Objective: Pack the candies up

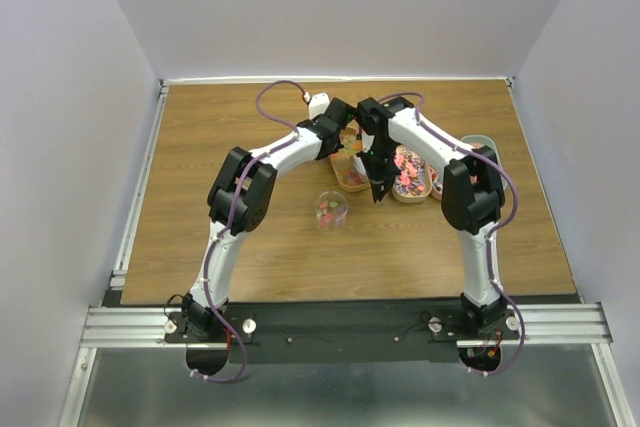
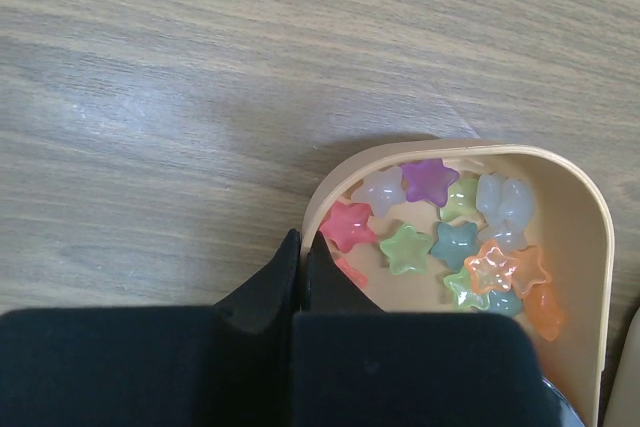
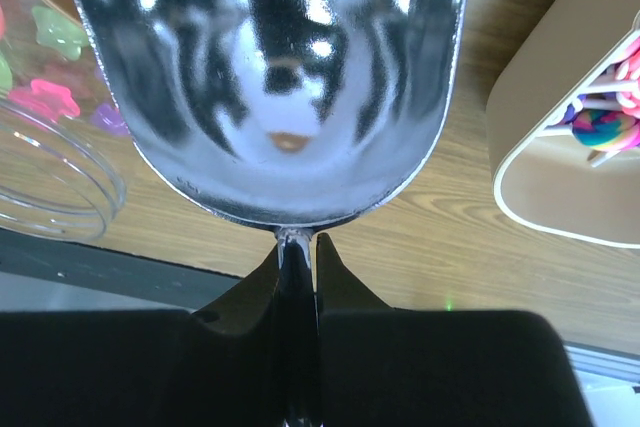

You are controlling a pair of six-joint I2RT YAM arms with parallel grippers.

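A beige container (image 1: 352, 180) of star candies stands at table centre. My left gripper is shut on the rim of that container (image 2: 590, 207), where colourful star candies lie. My right gripper grips the handle of a shiny metal scoop (image 3: 280, 127), held with its tip over the star candy container. A clear round jar (image 1: 331, 209) with a few candies stands in front of the container, also at the left edge of the right wrist view.
More containers of pink candies (image 1: 408, 177) and lollipops (image 3: 620, 127) stand to the right, close by the scoop. The table is clear at left and along the front.
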